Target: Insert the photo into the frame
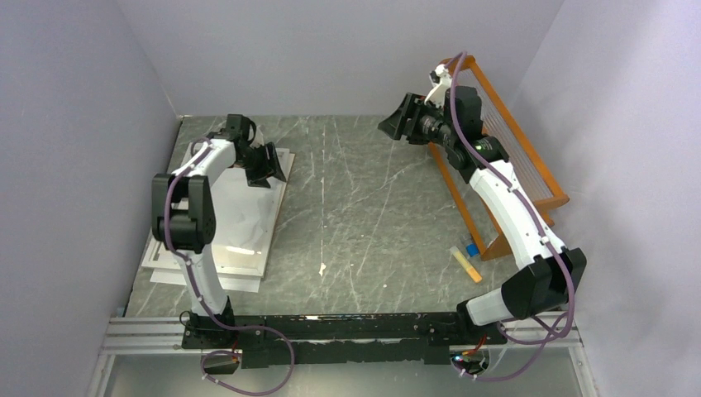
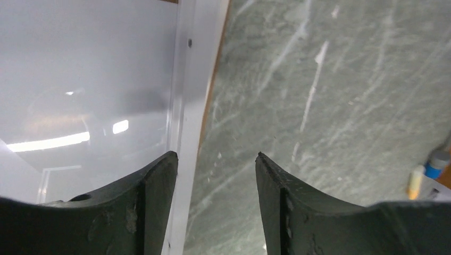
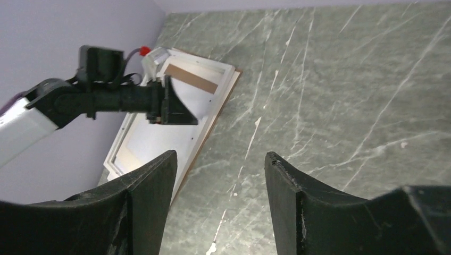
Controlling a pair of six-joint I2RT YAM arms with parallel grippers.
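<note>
A white-rimmed photo frame [image 1: 248, 270] lies at the left of the counter, with a translucent sheet inside and white paper [image 1: 248, 284] under its near end; I cannot tell which layer is the photo. My left gripper [image 1: 269, 163] hovers over the frame's right rim, open and empty; in the left wrist view its fingertips straddle that rim's outer edge [image 2: 194, 106]. My right gripper [image 1: 397, 117] is raised over the counter's back right, open with nothing between its fingers, and faces toward the frame in the right wrist view.
A wooden rack [image 1: 513, 124] stands along the right side. A yellow stick [image 1: 465, 265] and a small blue object [image 1: 472, 249] lie near its front end. The middle of the counter [image 1: 355, 207] is clear.
</note>
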